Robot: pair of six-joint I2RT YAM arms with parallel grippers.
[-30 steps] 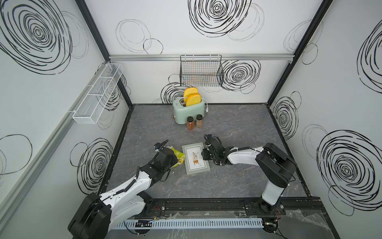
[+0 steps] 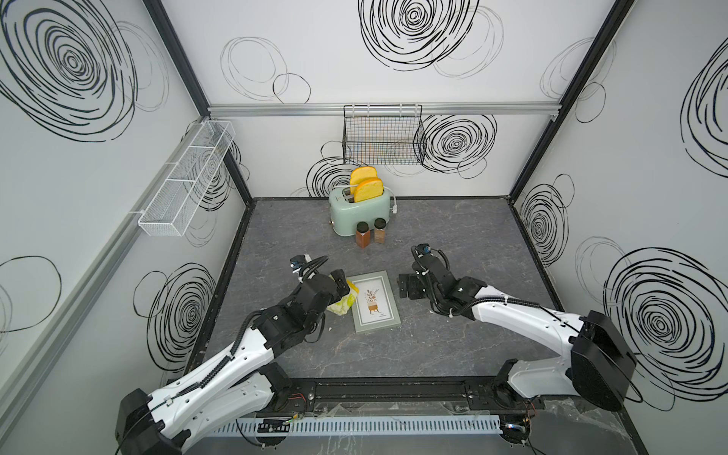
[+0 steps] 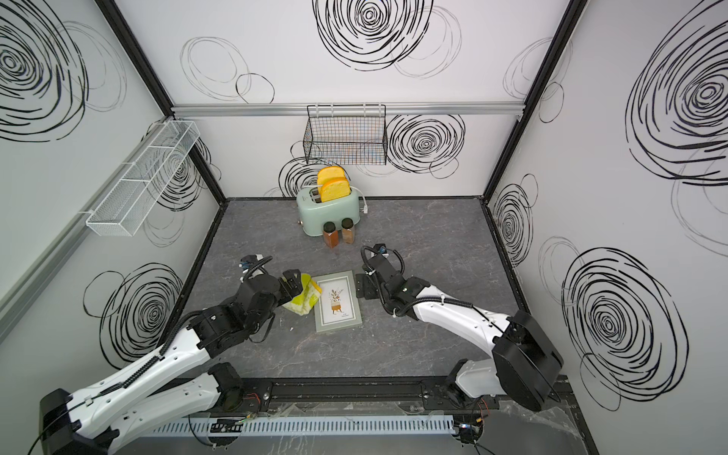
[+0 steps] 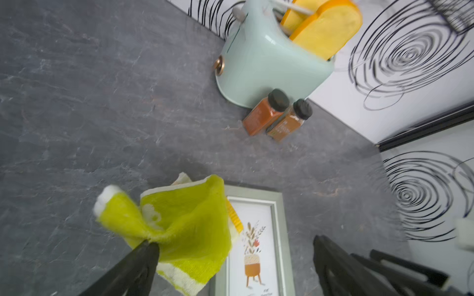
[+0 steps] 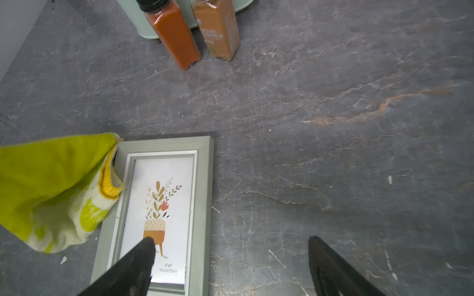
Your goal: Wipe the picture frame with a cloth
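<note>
The grey-green picture frame (image 5: 201, 197), with its plant print, lies flat on the table between my two arms. Against its left edge rests the crumpled yellow-green cloth (image 4: 192, 217), one bit of it lapping onto the frame's rim. My left gripper stands open above the cloth and frame, its fingers wide apart and nothing held. Over the bare table just right of the frame, my right gripper is open too and empty. In the top left view the left gripper hides part of the cloth.
A mint toaster (image 2: 353, 216) with yellow bread slices stands at the back, two spice jars (image 2: 363, 235) in front of it. Wire baskets (image 2: 383, 136) hang on the back and left walls. The table (image 2: 470, 235) is clear at right.
My right arm has drawn back to the right, off the frame's edge. The left gripper has moved right and away from the front edge, and the cloth now reaches the frame's left side.
</note>
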